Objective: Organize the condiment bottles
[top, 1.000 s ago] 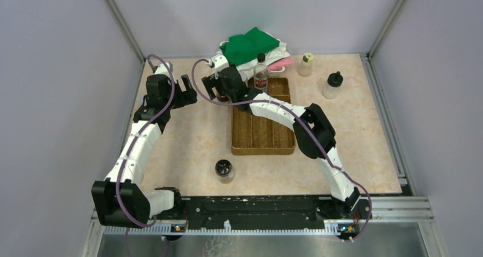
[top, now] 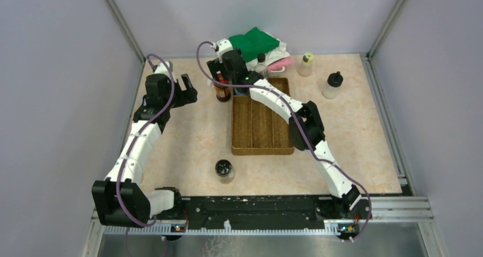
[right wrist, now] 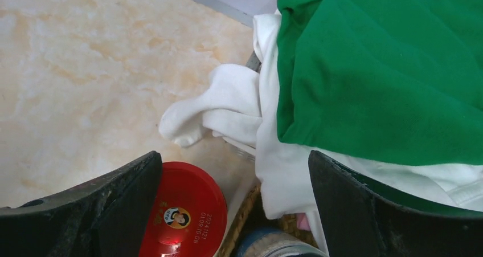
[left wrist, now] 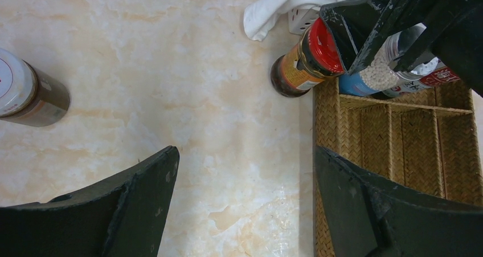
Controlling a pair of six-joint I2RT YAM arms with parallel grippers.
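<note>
A woven divided basket [top: 262,143] stands mid-table, with a clear bottle [top: 261,69] and a blue-labelled jar [left wrist: 364,80] in its back compartments. A red-capped sauce jar [left wrist: 302,69] stands just outside its back left corner. Over that red lid [right wrist: 191,211] hangs my right gripper, open. My left gripper is open over the left of the table, empty, with a white-lidded jar [left wrist: 43,94] to its left in its wrist view. A dark-lidded jar [top: 224,171] stands at the front, and two bottles [top: 305,66] [top: 331,87] at the back right.
Folded green cloth [top: 248,43], white cloth [left wrist: 267,12] and pink cloth [top: 282,63] lie along the back edge behind the basket. The right side of the table is mostly clear.
My right arm has moved up toward the back and slightly right, its gripper now over the red-capped jar. The left arm and the bottles look unmoved.
</note>
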